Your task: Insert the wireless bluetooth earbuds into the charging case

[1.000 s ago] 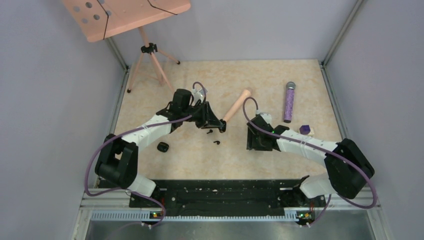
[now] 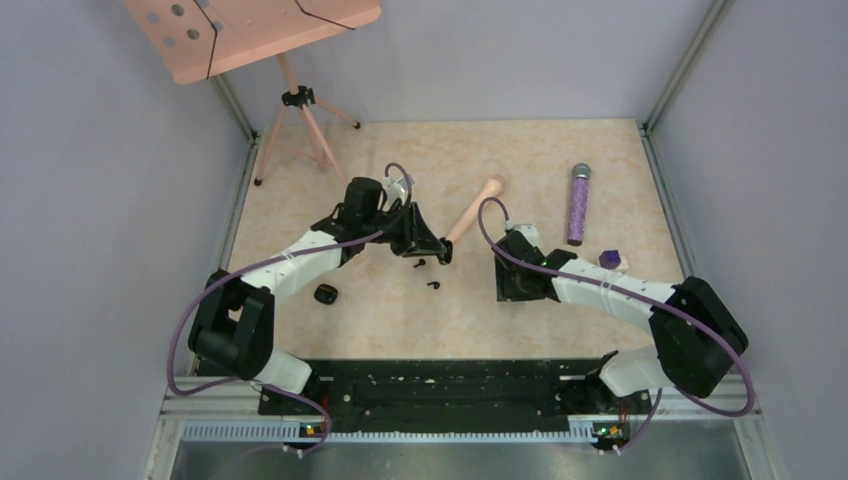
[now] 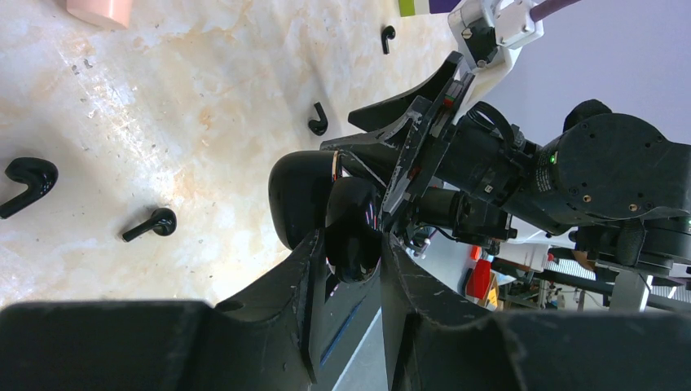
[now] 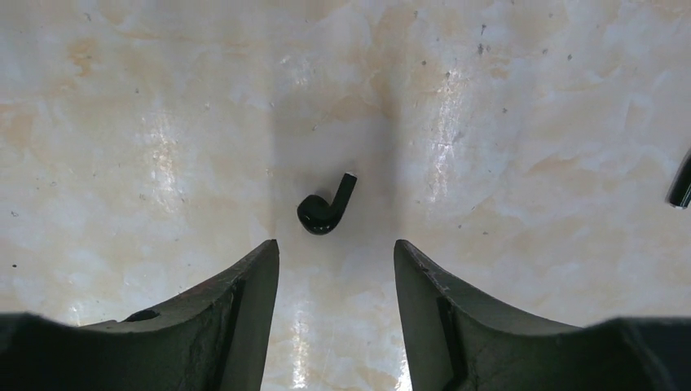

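My left gripper is shut on a glossy black case [image 3: 297, 195], its lid raised, held above the table left of centre [image 2: 445, 250]. Small black earbuds [image 2: 433, 285] lie on the table below, and several show in the left wrist view [image 3: 159, 221]. My right gripper stands open at the right, pointing down, with an earbud [image 4: 322, 212] just ahead of its fingertips and nothing between them.
A black rounded object [image 2: 325, 294] lies at the left. A pink cylinder [image 2: 475, 210], a purple microphone [image 2: 579, 210] and a small purple box [image 2: 610, 258] lie at the back and right. A pink easel [image 2: 310, 120] stands back left. The front middle table is mostly clear.
My right arm has shifted very slightly over the last second. My left arm and the case it holds have not visibly moved.
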